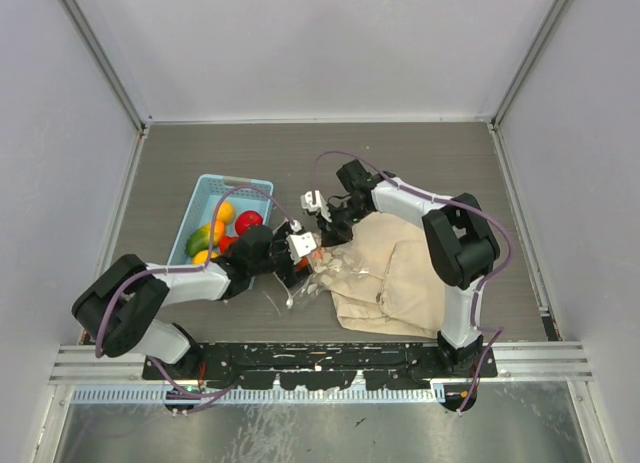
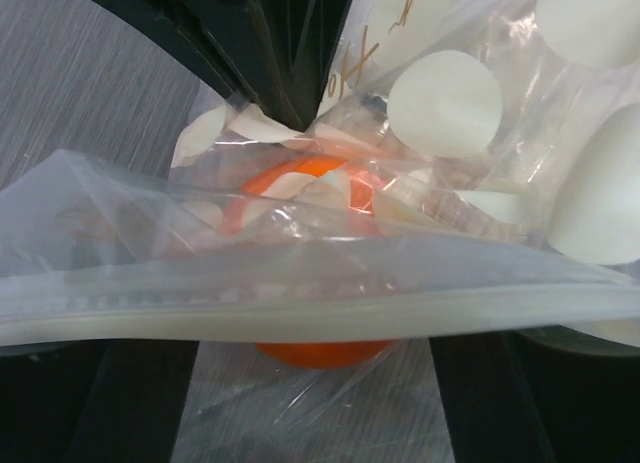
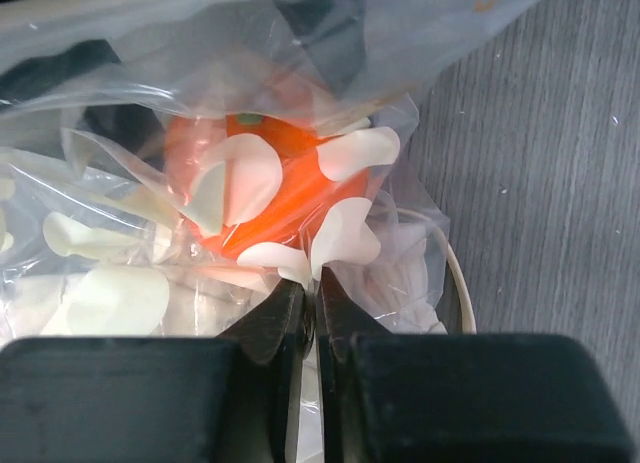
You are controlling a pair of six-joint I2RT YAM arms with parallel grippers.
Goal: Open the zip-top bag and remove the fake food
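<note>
The clear zip top bag with white spots (image 1: 340, 268) lies between my grippers, an orange fake food item (image 3: 300, 188) inside it. In the left wrist view the bag's zip edge (image 2: 330, 313) crosses in front of my left gripper, whose fingers stand wide apart. Part of the orange item (image 2: 325, 355) shows between its fingers, below the zip edge; I cannot tell whether they touch it. My right gripper has its fingertips nearly together, with bag film bunched between them, beside the orange item.
At the left stands a light blue basket (image 1: 181, 223) holding several pieces of fake food, including a red one (image 1: 248, 221). A beige cloth bag (image 1: 410, 283) lies flat on the right, partly under the right arm. The back of the table is clear.
</note>
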